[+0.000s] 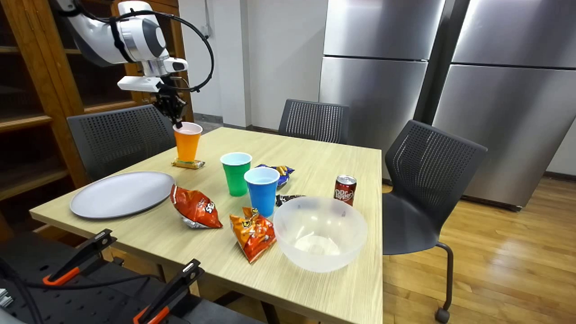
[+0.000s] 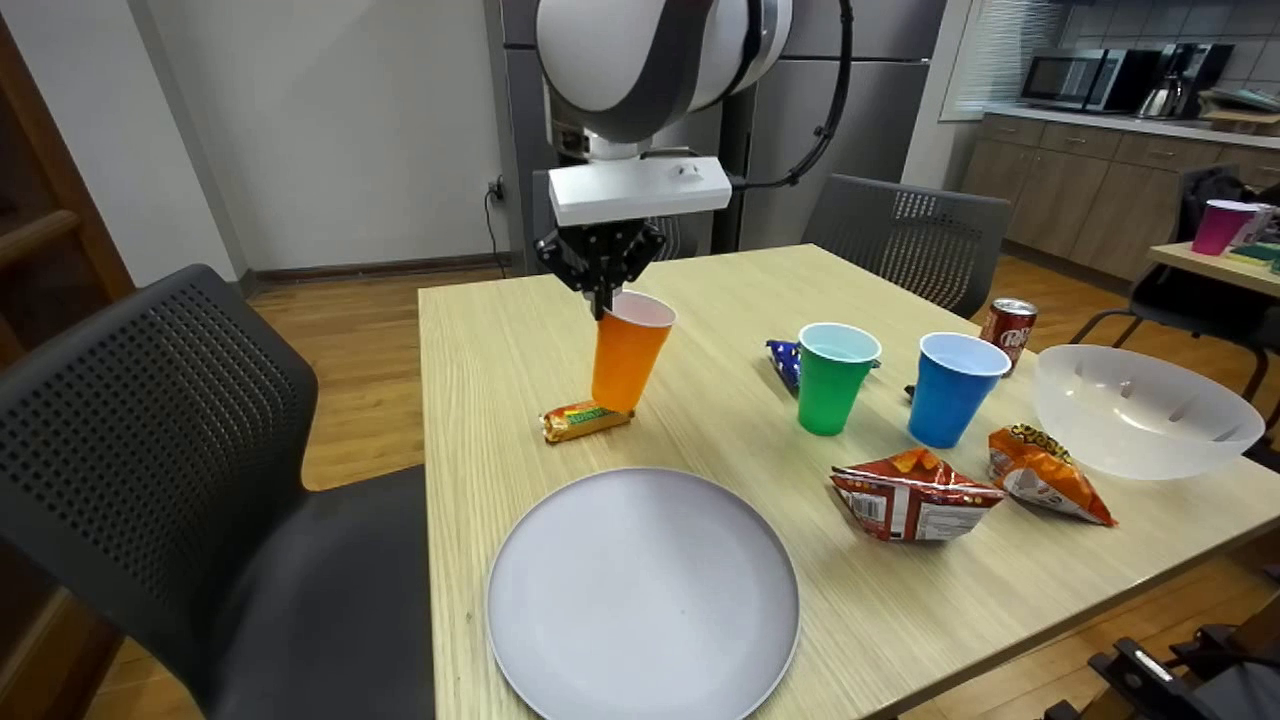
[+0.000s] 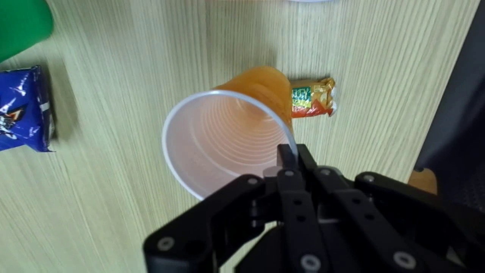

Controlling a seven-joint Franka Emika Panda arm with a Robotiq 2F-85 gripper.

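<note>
My gripper is shut on the rim of an orange cup, one finger inside the cup and one outside. The cup tilts slightly, its open mouth up, and looks empty in the wrist view. A gold-wrapped snack bar lies on the table by the cup's base. From above, the orange cup covers part of the bar. In exterior view 1 the cup appears just over the bar; whether they touch I cannot tell.
A grey plate lies near the bar. Green and blue cups, chip bags, a soda can and a translucent bowl stand farther along the table. A chair borders the left edge.
</note>
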